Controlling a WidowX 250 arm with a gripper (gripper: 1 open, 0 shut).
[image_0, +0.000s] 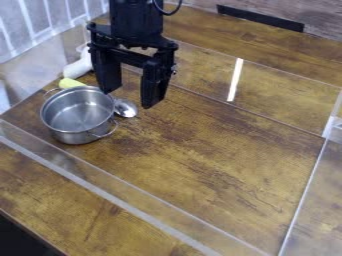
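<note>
My black gripper hangs over the upper middle of the view, open, its two dark fingers pointing down. Below and to its left a metal pot stands on the wooden table. Just right of the pot lies a small silver spoon, partly close under the gripper in the image. A yellow item sits behind the pot, and a white object behind that is partly hidden by the gripper.
Clear panels border the table at the left, front and right. The right and front parts of the wooden surface are clear. A thin white strip shows at the back right.
</note>
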